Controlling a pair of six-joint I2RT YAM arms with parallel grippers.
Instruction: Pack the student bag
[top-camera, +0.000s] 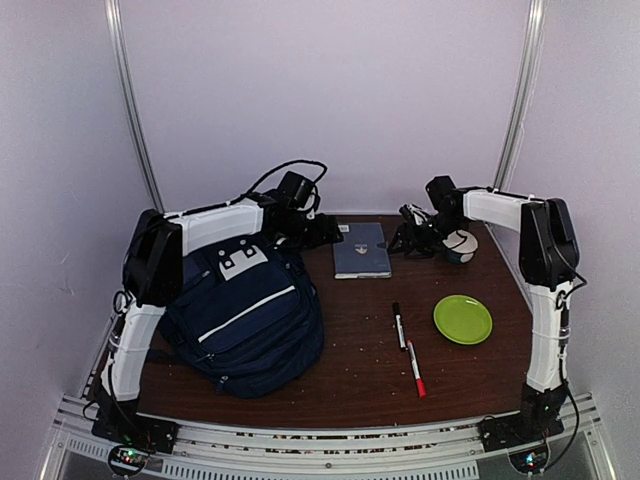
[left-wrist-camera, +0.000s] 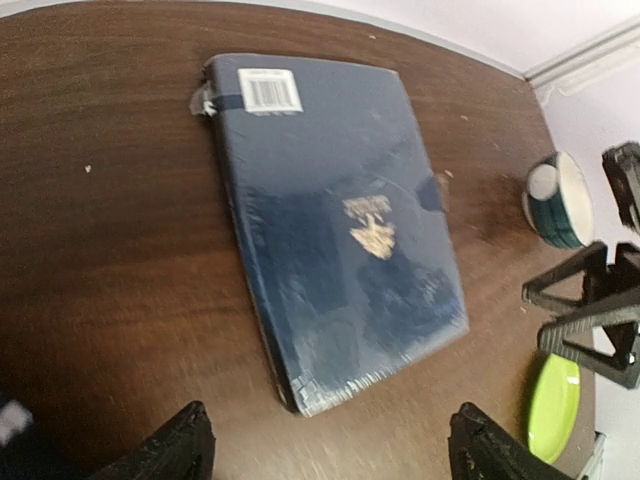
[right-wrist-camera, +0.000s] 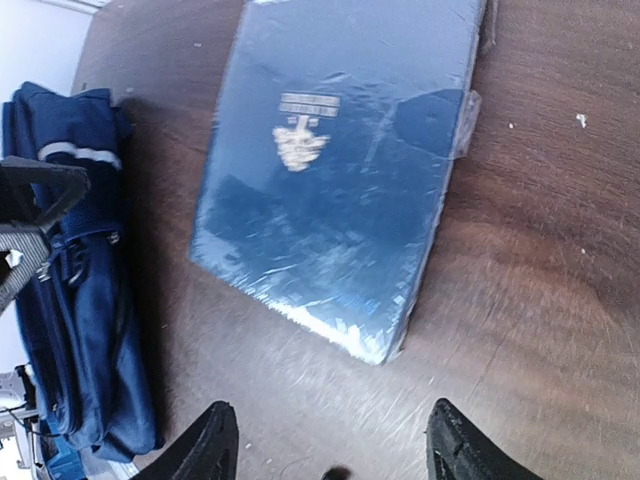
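A grey-blue book (top-camera: 360, 255) in clear wrap lies flat at the back centre of the table, also filling the middle of the left wrist view (left-wrist-camera: 330, 220) and right wrist view (right-wrist-camera: 320, 200). A navy backpack (top-camera: 245, 335) lies on the left half. My left gripper (top-camera: 318, 228) hangs open above the book's left side. My right gripper (top-camera: 404, 236) is open to its right; neither holds anything. A black marker (top-camera: 398, 325) and a red marker (top-camera: 416, 372) lie in front, centre right.
A green plate (top-camera: 463, 319) lies at the right. A white and dark cup (top-camera: 460, 253) stands behind it, partly under the right arm. The front centre of the table has free room between backpack and markers.
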